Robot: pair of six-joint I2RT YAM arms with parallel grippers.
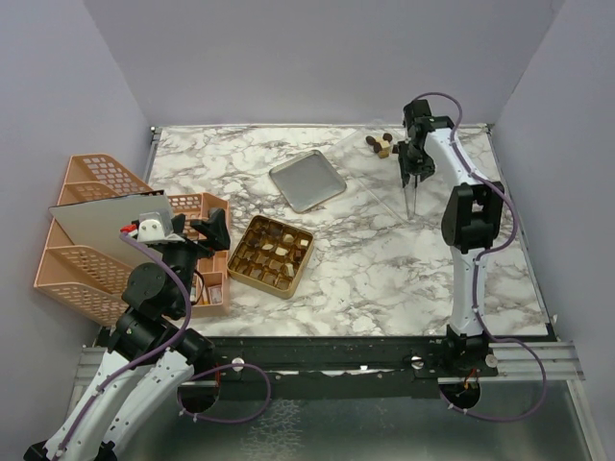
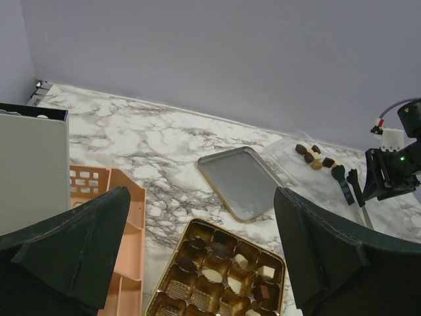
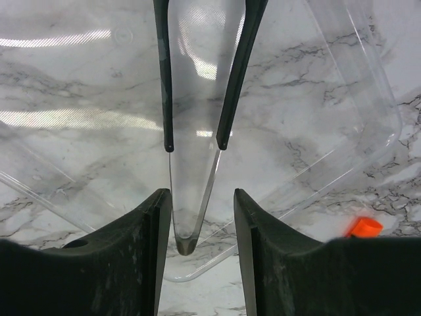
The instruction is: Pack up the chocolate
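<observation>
A gold chocolate tray (image 1: pixel 272 289) with compartments, several holding chocolates, sits left of centre. Loose chocolates (image 1: pixel 382 144) lie at the back right in a clear plastic container (image 3: pixel 296 184). My right gripper is part open over that container, around the lower end of steel tongs (image 3: pixel 233 85) with black arms; whether it touches them is unclear. My left gripper stands open above the left side, nothing between its fingers.
A grey metal tray (image 1: pixel 307 181) lies at back centre. An orange basket (image 1: pixel 82 279) with a white board fills the left side. A small orange object (image 3: pixel 364 226) lies by the clear container. The front middle is clear marble.
</observation>
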